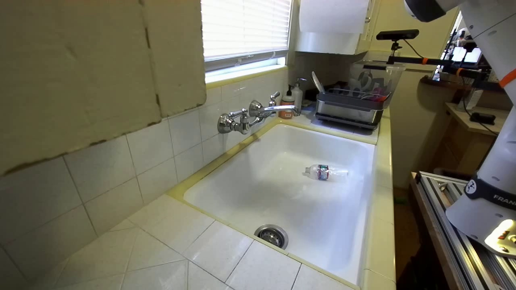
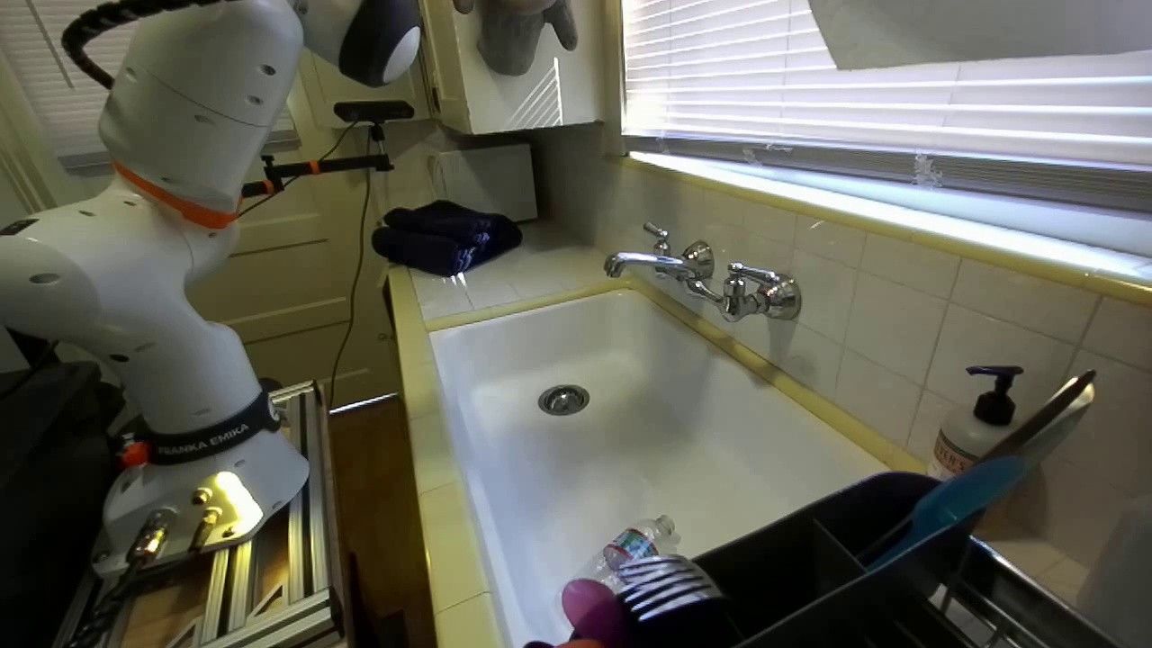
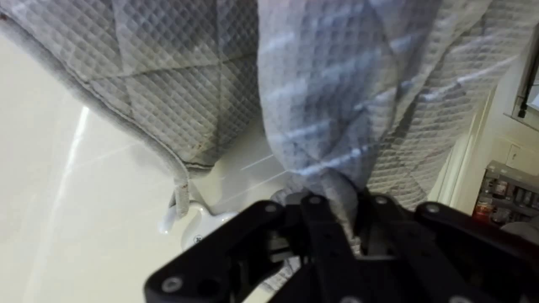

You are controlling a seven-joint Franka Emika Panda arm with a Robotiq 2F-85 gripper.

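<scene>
A grey quilted, waffle-textured cloth (image 3: 323, 96) fills the upper part of the wrist view. My gripper is shut on a gathered fold of it, which runs down between the black fingers. At the cloth's left corner, a small loop (image 3: 180, 199) sits against a white hook (image 3: 202, 227) on a pale surface; whether it hangs fully on the hook I cannot tell. The arm (image 2: 194, 140) stands beside the counter, its gripper out of sight in both exterior views.
A clear plastic bottle (image 1: 321, 172) lies in the white sink (image 1: 271, 203), below the faucet (image 1: 280, 109). Beyond the sink stands a dish rack (image 1: 348, 108) with soap bottles beside it. A dark folded cloth (image 2: 445, 236) rests on the far counter in the second exterior view.
</scene>
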